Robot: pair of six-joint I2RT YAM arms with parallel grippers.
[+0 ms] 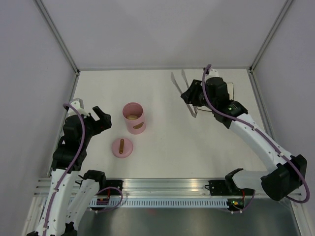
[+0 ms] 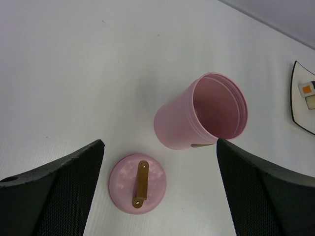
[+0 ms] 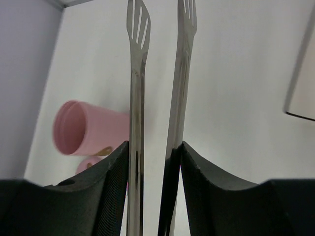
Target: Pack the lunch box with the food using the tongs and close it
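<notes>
In the top view, a pink cup-shaped box (image 1: 134,125) stands left of the middle, with something tan inside. Its pink lid (image 1: 116,146), with a brown handle, lies in front of it. Metal tongs (image 3: 136,69) are gripped by my right gripper, fork-like tips apart and nothing between them. That gripper is over the white plate (image 1: 230,89), hiding most of it; in the left wrist view, small food pieces (image 2: 307,89) lie on the plate (image 2: 301,111). My left gripper (image 1: 101,118) is open and empty, left of the box.
Grey walls (image 1: 162,34) close off the back and sides of the white table (image 1: 170,152). The table's middle, between box and plate, is clear. A metal rail (image 1: 162,185) runs along the front edge.
</notes>
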